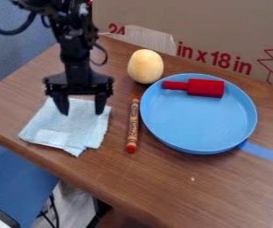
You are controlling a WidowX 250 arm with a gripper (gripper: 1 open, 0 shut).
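Observation:
My black gripper (80,105) hangs over a folded light-blue cloth (58,134) at the left of the table, its two fingertips down at the cloth's upper part and apart from each other. Whether any cloth is between them is hard to tell. A blue plate (198,125) sits to the right, with a red object (205,87) with a handle on its upper part. An orange crayon-like stick (132,125) lies between cloth and plate. A pale yellow, round object (146,67) is behind it.
A cardboard box (221,36) stands along the back. The wooden table (186,196) is clear toward the front right. Blue tape (264,153) runs right of the plate. The table's left edge drops off near the cloth.

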